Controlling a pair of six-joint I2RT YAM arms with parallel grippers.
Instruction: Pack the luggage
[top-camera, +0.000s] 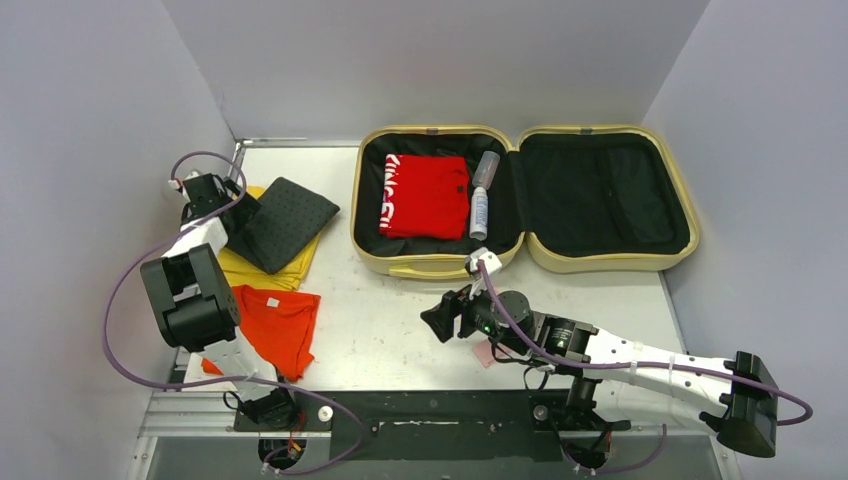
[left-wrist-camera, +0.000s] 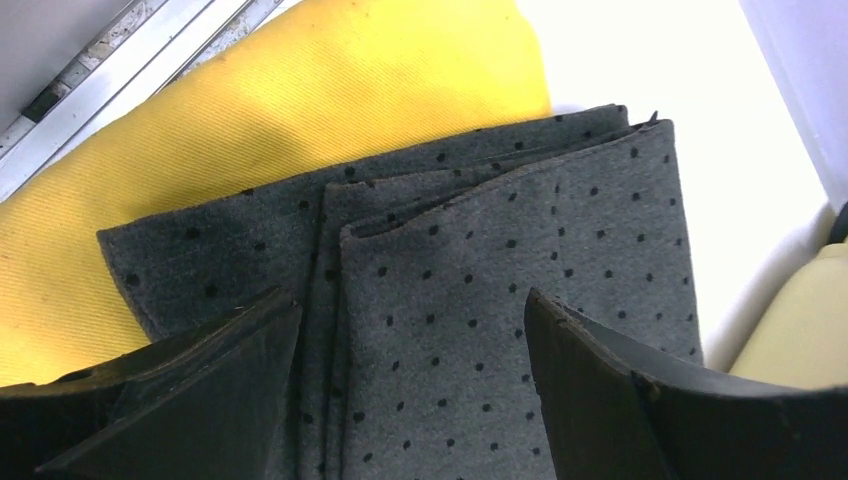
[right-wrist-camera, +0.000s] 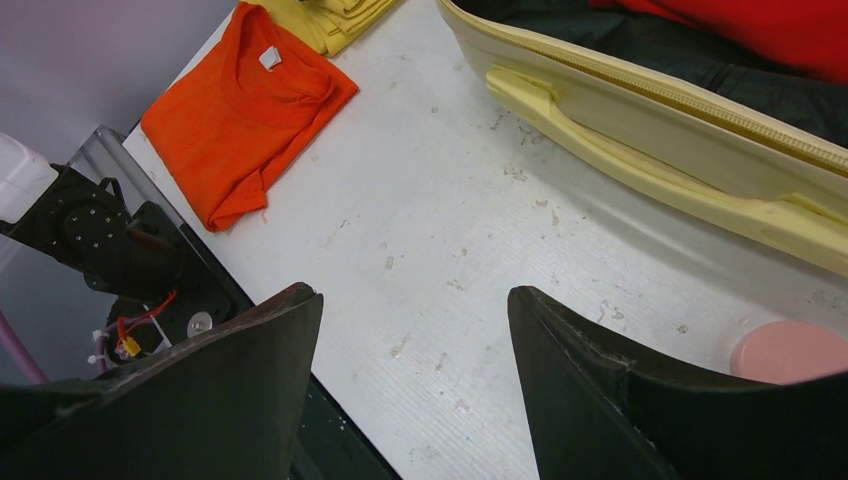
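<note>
A dark grey dotted garment (top-camera: 290, 222), folded, lies on a folded yellow cloth (top-camera: 300, 265) at the table's back left. Above its left part my left gripper (top-camera: 243, 205) stands open; in the left wrist view its fingers (left-wrist-camera: 225, 370) flank the garment's folded edges without pinching them. Nearer the front lies a folded orange-red T-shirt (top-camera: 280, 330). The open suitcase (top-camera: 415, 266) holds a folded red shirt (top-camera: 430, 195) and, right of it, a bottle (top-camera: 479, 215) with a clear container (top-camera: 487, 168). My right gripper is open and empty above bare table.
The suitcase's empty lid half (top-camera: 605, 200) lies open to the right. A pink item (right-wrist-camera: 790, 352) rests on the table before the suitcase. Bare white table (top-camera: 370, 330) stretches between the clothes and the right gripper. A wall (top-camera: 90, 200) runs close along the left.
</note>
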